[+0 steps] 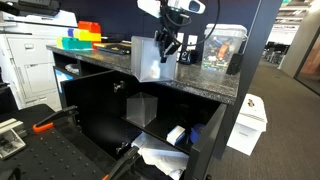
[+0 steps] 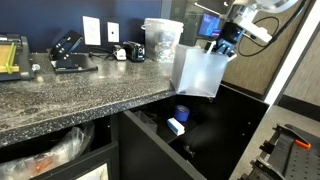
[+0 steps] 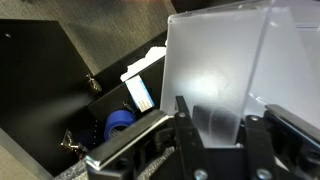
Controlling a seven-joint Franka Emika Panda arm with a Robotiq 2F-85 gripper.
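A clear, frosted plastic box hangs tilted at the counter's front edge, partly out over the open drawer. My gripper is shut on one of its thin walls, seen in the wrist view. In the second exterior view the same box is below the gripper. Another clear box stands inside the open black drawer.
A blue tape roll and a small white-and-blue box lie in the drawer. White paper or cloth rests near its front. On the counter stand a clear tub and coloured blocks.
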